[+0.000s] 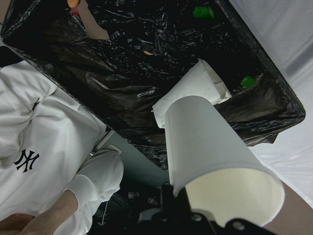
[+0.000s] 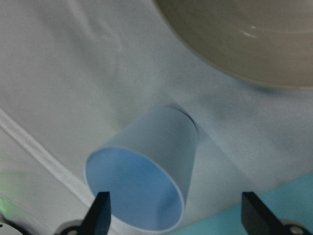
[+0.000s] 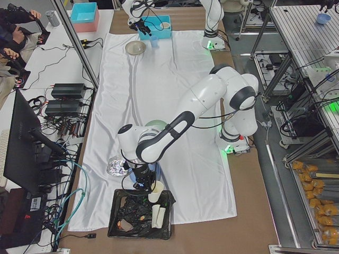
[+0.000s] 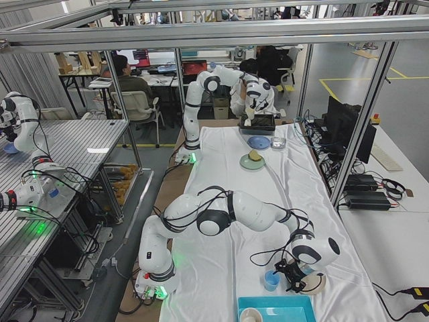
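My left gripper (image 3: 145, 182) is shut on a white paper cup (image 1: 205, 142), held over a black bin lined with a bag (image 3: 119, 230), where white paper items (image 1: 183, 85) and scraps lie. Behind it are a blue plate (image 4: 259, 142), a foil-covered item (image 3: 116, 166) and a green plate (image 4: 248, 162) with food. My right gripper is open at the far end, above a light blue cup (image 2: 146, 171) beside a beige bowl (image 2: 244, 39).
A turquoise bin (image 4: 275, 305) with a cup in it sits by my right gripper. The white cloth's middle is largely clear. A monitor and cables line the side table. A person sits beyond the black bin.
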